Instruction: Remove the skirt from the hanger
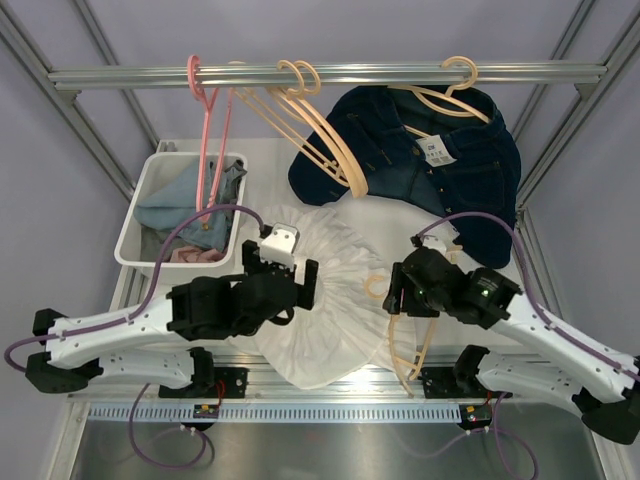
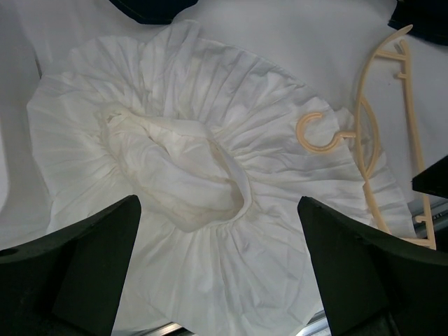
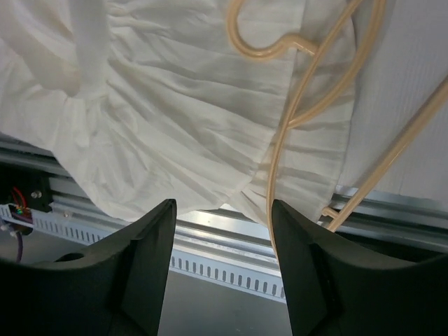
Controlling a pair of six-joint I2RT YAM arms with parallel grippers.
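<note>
The white pleated skirt [image 1: 330, 330] lies spread on the table, its waistband opening [image 2: 175, 168] facing up. A loose beige hanger lies on and beside its right edge, its hook [image 2: 318, 145] resting on the fabric. My left gripper [image 1: 285, 280] hangs open over the skirt's middle, empty. My right gripper [image 1: 408, 295] stands open above the hanger at the skirt's right, nothing held between its fingers.
A rail [image 1: 400, 73] carries pink and beige hangers and a dark denim garment [image 1: 465, 175]. A white bin [image 1: 140, 225] with folded cloths stands at left. The table's front edge has metal rails and a slotted strip [image 1: 330, 410].
</note>
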